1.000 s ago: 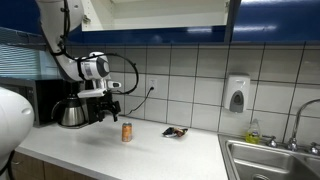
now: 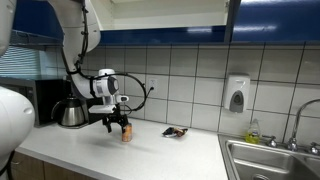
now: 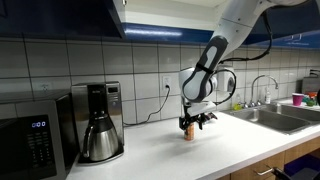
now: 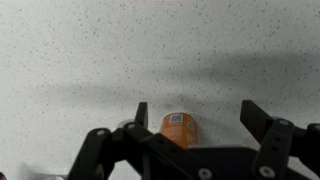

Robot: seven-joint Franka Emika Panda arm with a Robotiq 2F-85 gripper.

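An orange-brown bottle or can point(image 2: 127, 132) stands upright on the white counter. In the wrist view its round orange top point(image 4: 178, 122) shows low in the picture, between the two dark fingers and partly hidden by the gripper's body. My gripper point(image 2: 115, 123) is open and hangs beside the bottle, close to its upper part. From the wrist, the gripper has its fingers spread wide, one on each side of the orange top, with clear room around it. Exterior view 2 shows the bottle point(image 3: 188, 132) just below the gripper point(image 3: 191, 124).
A dark packet point(image 2: 175, 132) lies toward the wall, right of the bottle. The sink point(image 2: 265, 160) is at the far right. A coffee maker point(image 3: 98, 120) and a microwave point(image 3: 38, 130) stand at the other end. The counter's middle has the bottle standing on it.
The arm has come down and to the right in exterior view 1, bringing the gripper beside the bottle. The bottle has stayed in place.
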